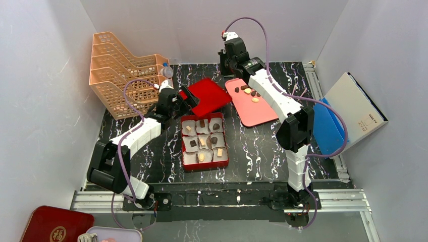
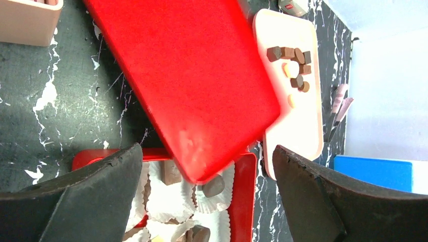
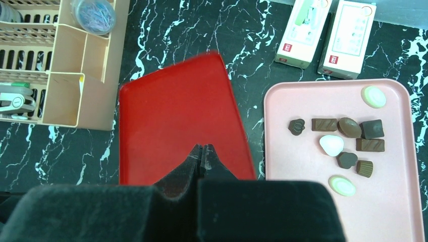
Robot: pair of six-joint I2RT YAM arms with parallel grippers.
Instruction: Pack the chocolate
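The red lid (image 1: 204, 96) is tilted and blurred, its near end partly over the red box (image 2: 245, 196) of chocolates in paper cups. My left gripper (image 1: 190, 98) is open at the lid; its fingers frame the lid's near end in the left wrist view, without visibly holding it. My right gripper is shut, high at the back in the top view; whether anything is between its fingertips is hidden. Loose dark and pale chocolates lie on the pink tray (image 3: 282, 212) to the right of the lid.
An orange rack (image 1: 111, 75) stands at back left, two small boxes (image 3: 343, 35) behind the pink tray, and blue and white folders (image 1: 353, 111) at far right. Bare table (image 1: 252, 156) lies right of the chocolate box.
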